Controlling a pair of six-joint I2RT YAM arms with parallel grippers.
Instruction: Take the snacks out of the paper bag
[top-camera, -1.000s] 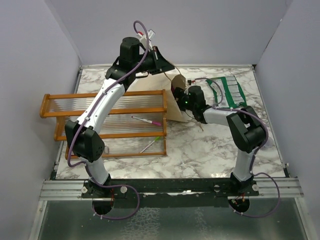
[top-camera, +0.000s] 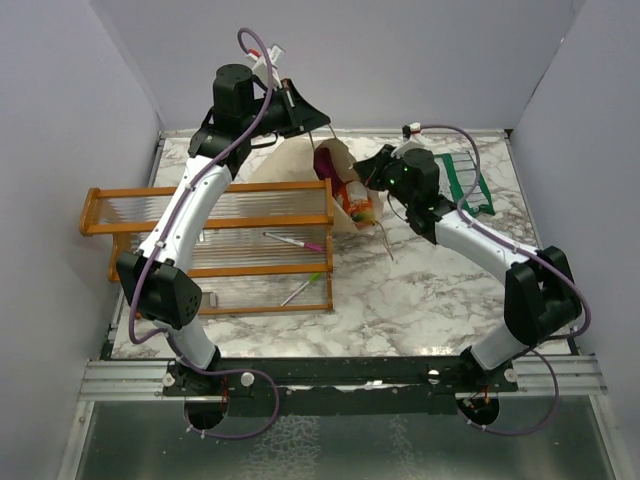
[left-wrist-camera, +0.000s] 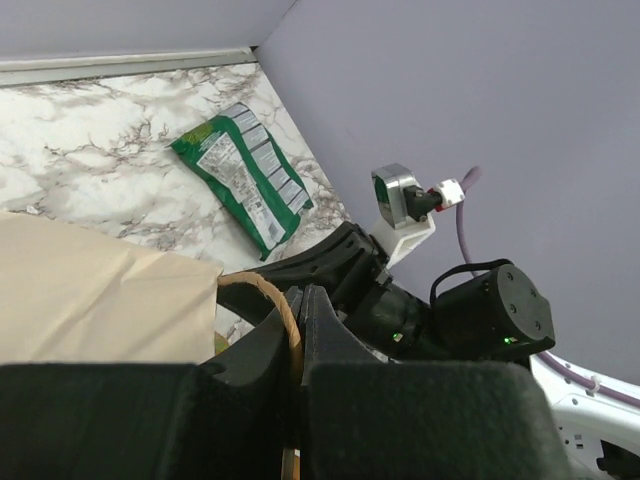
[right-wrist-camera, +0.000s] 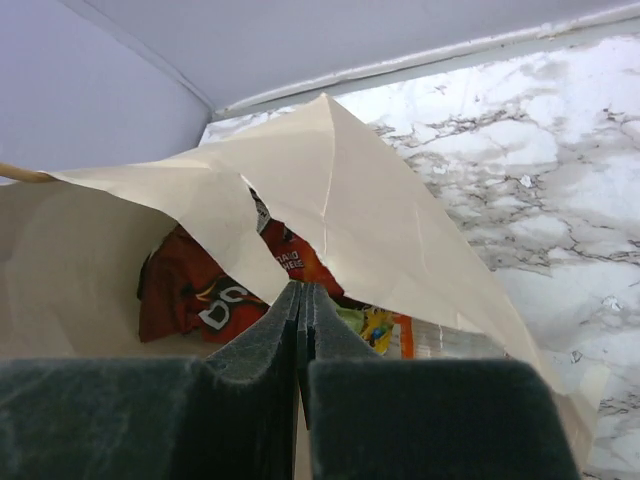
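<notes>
The paper bag (top-camera: 285, 160) stands at the back middle, its mouth facing right. My left gripper (top-camera: 327, 124) is shut on the bag's twisted handle (left-wrist-camera: 262, 284), seen between its fingers in the left wrist view. At the bag's mouth, my right gripper is shut with nothing between its fingers. Beyond those fingertips, inside the bag, lies a dark red snack bag (right-wrist-camera: 185, 285) with white lettering, partly hidden by the bag's torn-looking rim. A yellow and orange package (right-wrist-camera: 378, 328) shows beside it. A green snack bag (top-camera: 468, 183) lies on the table at the back right.
A wooden rack (top-camera: 215, 222) with clear panels takes up the left half, close against the bag. A pink pen (top-camera: 290, 241) and a green pen (top-camera: 300, 289) lie at it. The marble table (top-camera: 430, 310) is bare at the front right.
The fingers of my right gripper closed inside the paper bag but missed the snacks there. The left gripper has shifted slightly left with the handle.
</notes>
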